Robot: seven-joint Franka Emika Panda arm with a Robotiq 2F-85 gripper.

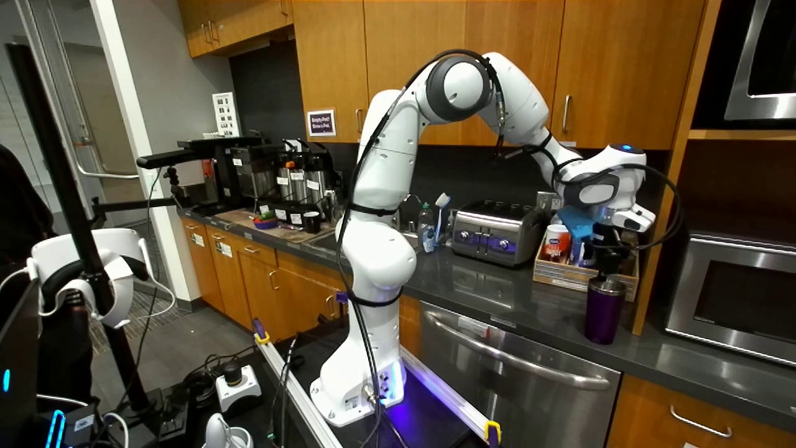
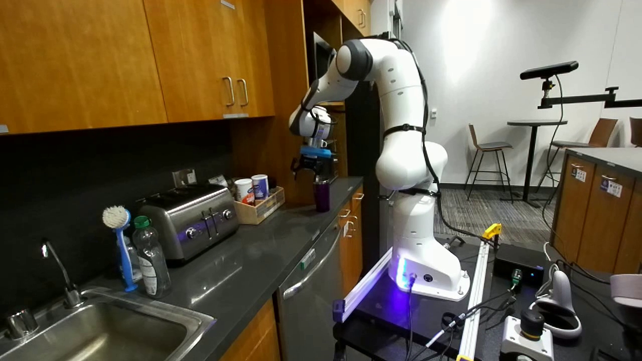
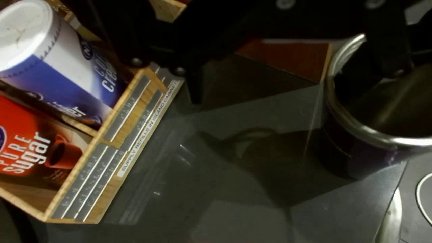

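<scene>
A purple metal cup (image 1: pixel 605 312) with a bare silver rim stands on the dark counter near its right end. In the wrist view, the cup (image 3: pixel 356 152) sits at the right with its mouth facing up, partly cut off by the frame edge. My gripper is open, its black fingers spread wide. One finger (image 3: pixel 196 87) hangs outside the cup over bare counter, to its left. The other finger reaches down at the cup's mouth, apparently inside the rim; how deep is unclear. Exterior view 2 shows the gripper (image 2: pixel 308 173) just above the cup (image 2: pixel 322 195).
A wooden box (image 3: pixel 101 162) beside the gripper holds a creamer canister (image 3: pixel 60 69) and a sugar canister (image 3: pixel 28 141). The toaster (image 1: pixel 494 233) stands farther left, and a microwave (image 1: pixel 735 295) is at the right. Between box and cup the counter (image 3: pixel 243 194) is clear.
</scene>
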